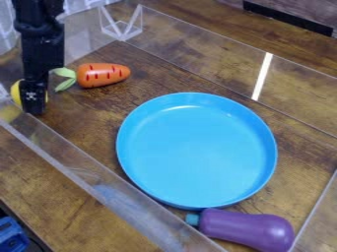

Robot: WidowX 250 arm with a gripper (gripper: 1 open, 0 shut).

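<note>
My gripper (33,96) is lowered at the far left, open, over a yellow round object (19,92) that it largely hides; whether the fingers touch it I cannot tell. A toy carrot (102,75) with pale green leaves lies just to the right of the gripper. A blue plate (195,148) sits in the middle right, and a purple toy eggplant (247,230) lies below it at the front.
Clear plastic walls (93,175) border the wooden work surface, with the left one close beside the gripper. A blue object (8,236) is outside at the lower left. The upper right of the surface is clear.
</note>
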